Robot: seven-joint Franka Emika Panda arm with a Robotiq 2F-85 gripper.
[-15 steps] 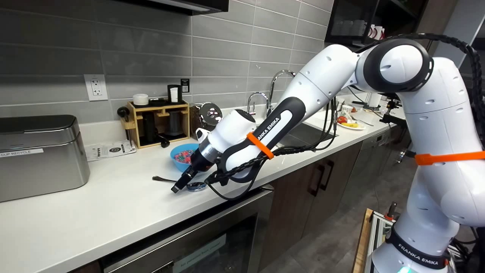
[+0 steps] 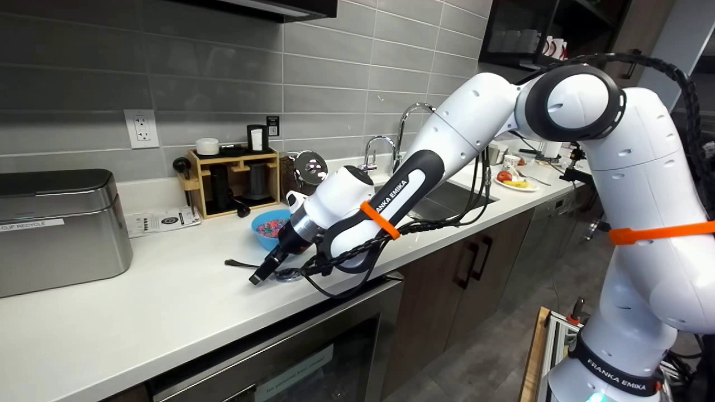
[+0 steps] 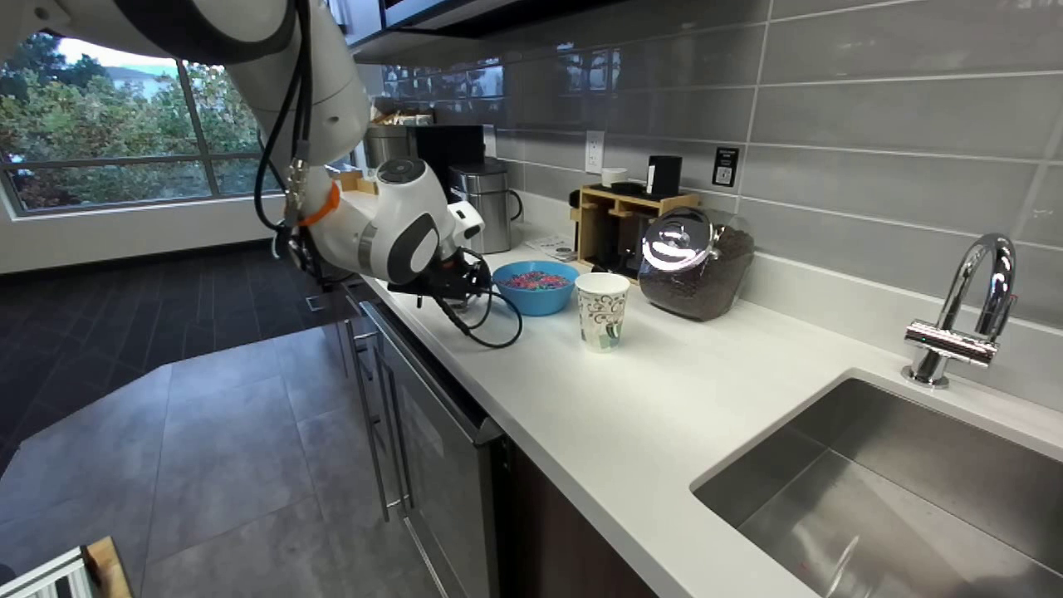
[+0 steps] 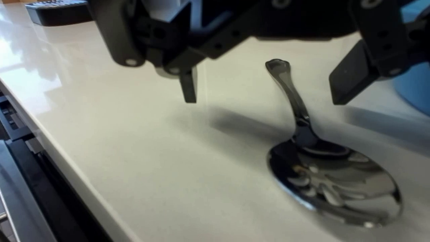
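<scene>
On the white counter lies a large metal spoon (image 4: 334, 177), its handle pointing away and its wide bowl nearest the camera in the wrist view. My gripper is open above it, the two fingers well apart with nothing between them. The spoon's handle shows in the gap, closer to the right finger (image 4: 350, 76); the pads are not touching it. In exterior view 1 the gripper (image 2: 256, 278) hovers low over the counter, crossing in front of the spoon's handle (image 2: 239, 264). A blue bowl (image 3: 535, 299) with pink and blue bits inside stands just beyond.
A patterned paper cup (image 3: 602, 314) and a jar of dark beans (image 3: 694, 264) stand toward the sink (image 3: 887, 448). Behind the bowl is a wooden rack (image 2: 231, 181). A steel bin (image 2: 63, 234) sits left. The counter's front left stretch is clear.
The arm has shifted slightly left and a touch lower in exterior view 1. The spoon and bowl have stayed in place.
</scene>
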